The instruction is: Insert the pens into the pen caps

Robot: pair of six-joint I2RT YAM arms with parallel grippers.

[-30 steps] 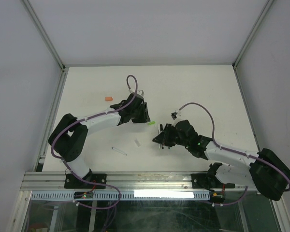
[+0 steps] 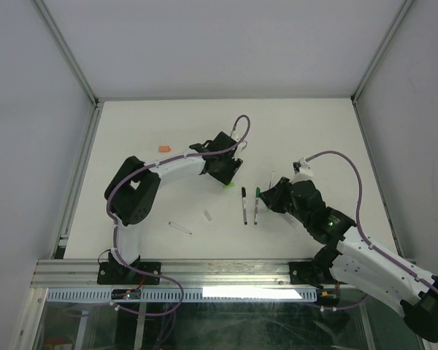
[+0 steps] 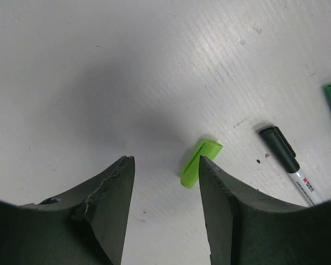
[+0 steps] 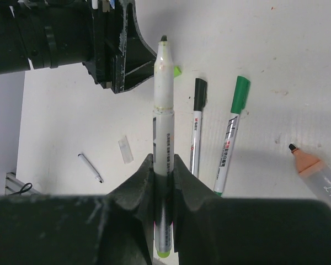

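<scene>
My right gripper is shut on an uncapped marker (image 4: 164,124), whose dark tip points away from the fingers and whose far end shows light green. A light green cap (image 3: 201,162) lies on the table beyond the fingertips of my open left gripper; nothing sits between those fingers. In the right wrist view the left arm's gripper partly hides this cap. An orange cap (image 2: 164,149) lies at the far left. An uncapped orange marker (image 4: 315,171) rests on the table, right of the held one.
A black-capped pen (image 4: 197,124) and a green-capped pen (image 4: 230,135) lie side by side in the middle. Nearer the front left are a small clear strip (image 4: 125,149) and a thin white stick (image 4: 90,168). The back of the table is clear.
My left gripper has moved right, to just above the light green cap. The right gripper has shifted right with the marker, past the black-capped pen. The pieces on the table have not moved.
</scene>
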